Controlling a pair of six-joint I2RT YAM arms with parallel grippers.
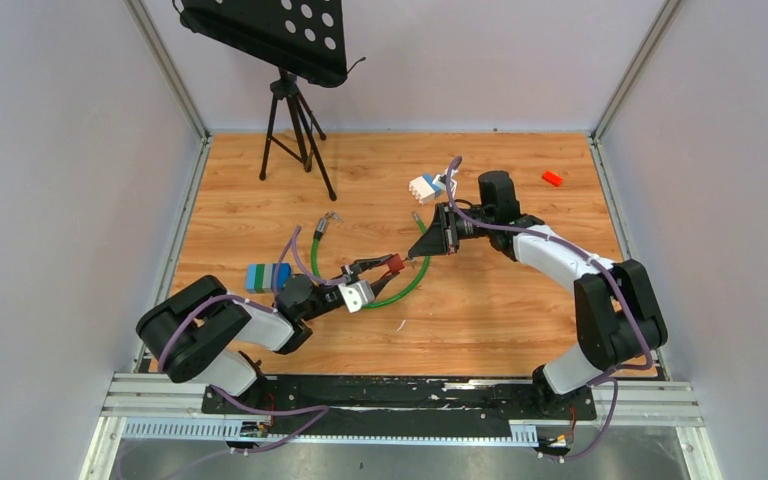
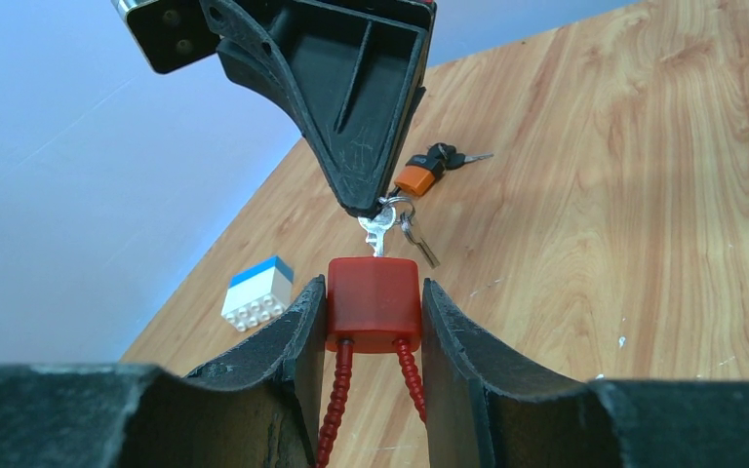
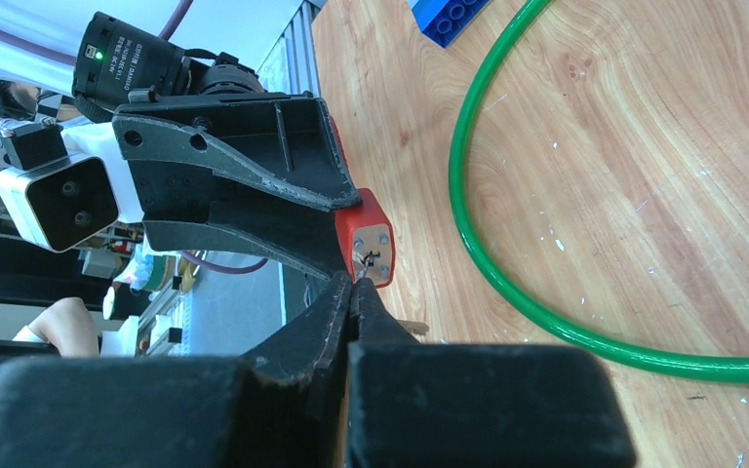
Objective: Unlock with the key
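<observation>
Between the fingers of my left gripper [image 1: 391, 268] a red padlock [image 2: 374, 304] is held, clear of the table, its two red cord-like legs toward the gripper. Its metal keyhole face [image 3: 373, 252] is turned to the right gripper. My right gripper is shut on a silver key [image 2: 378, 222], gripped by its head. In the left wrist view the key's blade points at the padlock and meets its far edge; whether the tip is inside the keyhole I cannot tell. A second key [image 2: 419, 241] dangles from the same ring.
On the table lie an orange padlock [image 2: 416, 177] with keys, a white-and-blue block [image 2: 258, 292], a blue-and-green block [image 1: 266, 278] and a red block [image 1: 552, 178]. A green hose [image 3: 460, 161] curves beneath the grippers. A black stand [image 1: 300, 120] rises at the back left.
</observation>
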